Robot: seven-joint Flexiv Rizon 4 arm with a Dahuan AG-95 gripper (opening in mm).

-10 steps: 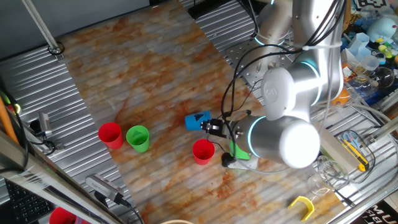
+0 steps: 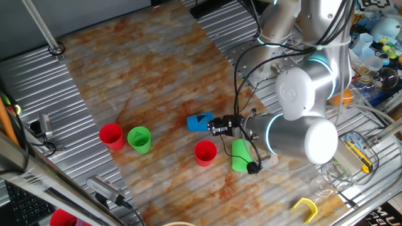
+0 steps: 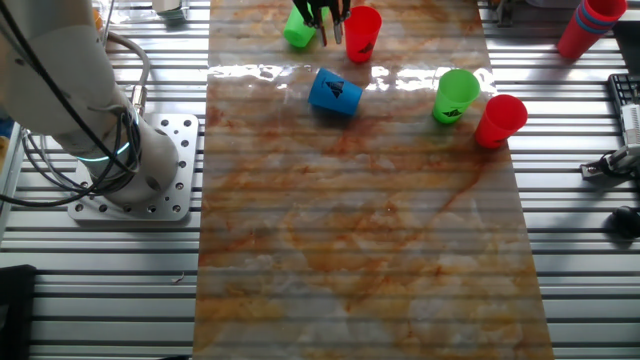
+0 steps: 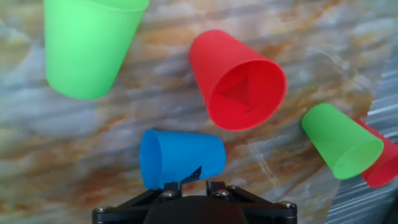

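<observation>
A blue cup (image 2: 198, 122) lies on its side near the middle of the marbled tabletop (image 2: 151, 81). My gripper (image 2: 211, 127) is above the table close by that cup; it is open. In the wrist view its two fingers stand apart at the bottom edge, and the blue cup (image 4: 189, 154) shows just beyond them. Empty space shows between the fingers of my gripper (image 3: 331, 34) in exterior view 2. An upright red cup (image 2: 205, 153) stands near the blue one. Partly hidden by the arm is a green cup (image 2: 240, 156).
Another green cup (image 2: 139, 140) and a red cup (image 2: 112, 136) stand side by side near the table's far edge from the robot base. Stacked cups (image 3: 588, 28) rest off the tabletop. A yellow bracket-shaped piece (image 2: 305, 209) lies near a corner. Much of the tabletop is bare.
In exterior view 1 the forearm has shifted right and slightly upward, uncovering more of the nearby green cup. The gripper has drawn back a little from the blue cup. The cups have not moved.
</observation>
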